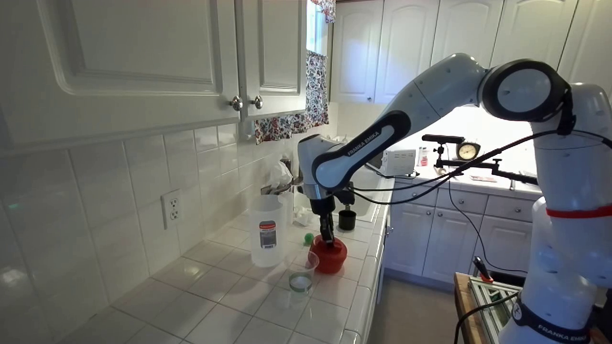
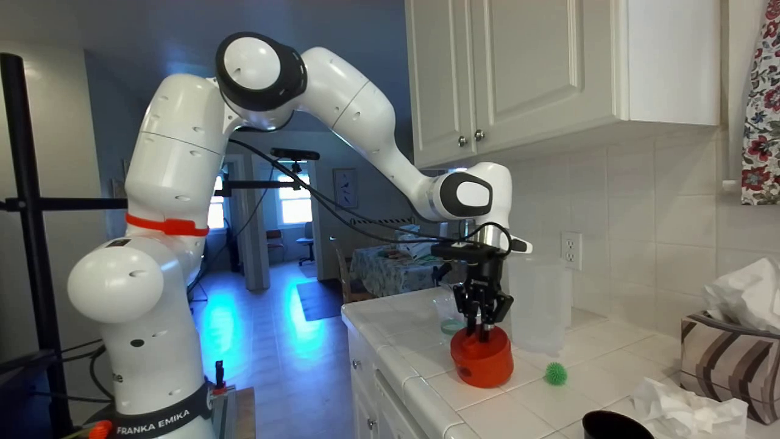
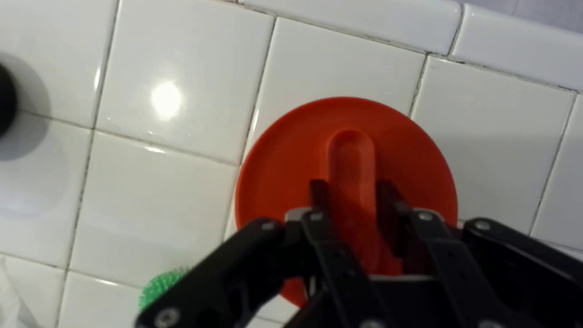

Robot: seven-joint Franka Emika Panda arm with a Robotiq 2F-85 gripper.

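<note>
A round red object (image 1: pixel 328 256), like a lid or small tub with a raised grip bar across its top, is low over the tiled counter close to the front edge. In the wrist view its red top (image 3: pixel 350 117) faces me, with one black finger on each side of the bar. My gripper (image 2: pixel 478 333) points down and is shut on that bar. The red object leans a little in exterior view 2; whether its whole base rests on the tiles I cannot tell.
A clear cup (image 1: pixel 300 280) with a green band stands right beside the red object. Behind are a tall translucent pitcher (image 1: pixel 267 232) and a spiky green ball (image 2: pixel 556 374). A black cup (image 1: pixel 347 220) and a tissue box (image 2: pixel 724 366) are farther along. The near counter is otherwise bare.
</note>
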